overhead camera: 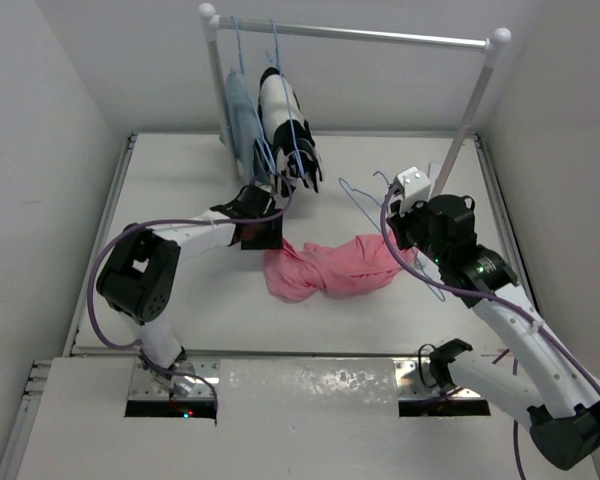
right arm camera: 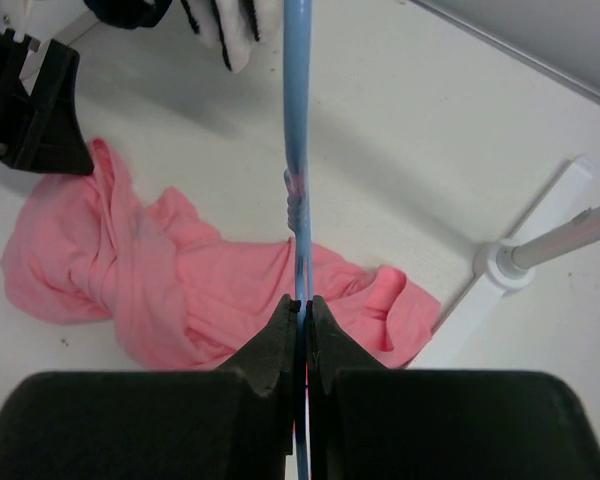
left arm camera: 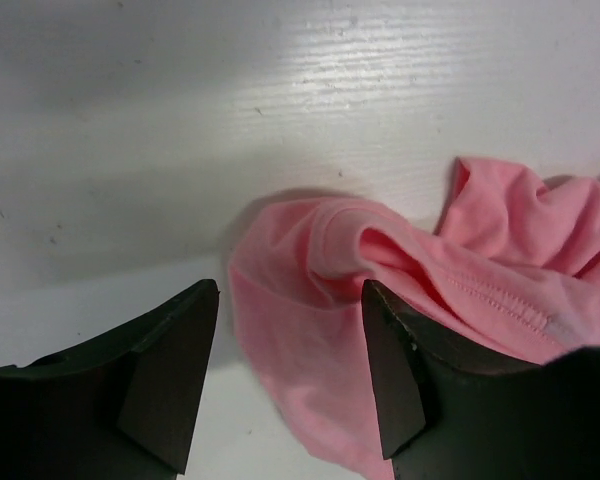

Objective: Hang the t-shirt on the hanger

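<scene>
The pink t-shirt point(overhead camera: 330, 268) lies crumpled on the white table. My left gripper point(overhead camera: 272, 240) is down at its left end; in the left wrist view its fingers point(left arm camera: 160, 390) are apart, with pink fabric point(left arm camera: 320, 340) below and between them. My right gripper is shut on a thin blue hanger point(right arm camera: 298, 190), held above the shirt's right side in the top view point(overhead camera: 360, 200).
A metal rack point(overhead camera: 350, 33) spans the back, with hung items point(overhead camera: 280, 110) on blue hangers at its left. A rack foot point(right arm camera: 545, 210) stands near the shirt's right end. The front table area is clear.
</scene>
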